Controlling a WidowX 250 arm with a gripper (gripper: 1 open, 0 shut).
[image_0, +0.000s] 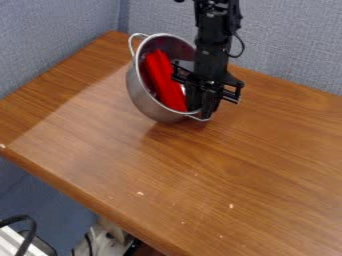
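Note:
A steel pot with loop handles rests tipped on the wooden table, its opening facing right. A red object is inside it. My black gripper reaches down at the pot's right side, its lower end at the rim and partly inside. Its fingers are dark and overlap the pot, so I cannot tell whether they are open or shut, or what is between them.
The table is clear in the foreground and to the right. Grey padded walls stand behind and left. The table's front left edge drops to a gap with cables and white hardware at bottom left.

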